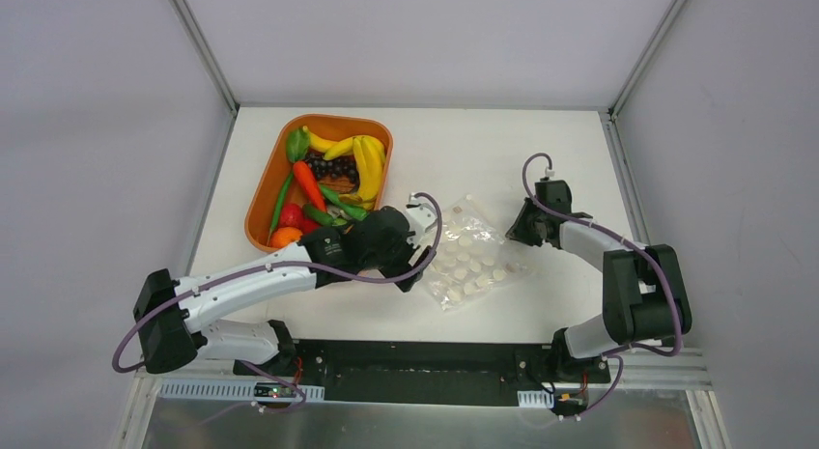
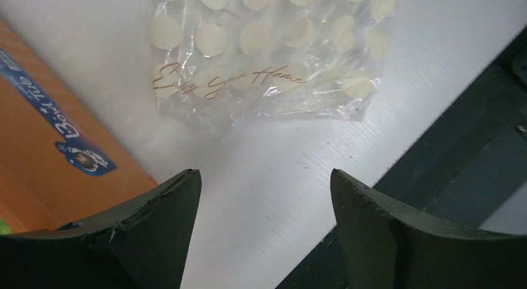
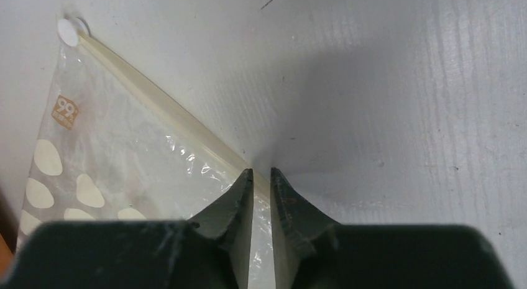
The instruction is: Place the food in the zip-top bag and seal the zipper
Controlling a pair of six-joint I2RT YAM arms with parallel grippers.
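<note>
A clear zip top bag with pale dots lies flat and looks empty on the table. Its yellowish zipper strip runs diagonally in the right wrist view, with a white slider at the far end. My right gripper is at this zipper edge, its fingertips a narrow gap apart and the strip showing between them. My left gripper is part open and empty, near the bag's printed bottom edge. Bananas, a carrot and other food fill the orange basket.
The basket's wall stands close on the left side of the left wrist view. White table is clear behind the bag. A dark strip borders the table's front.
</note>
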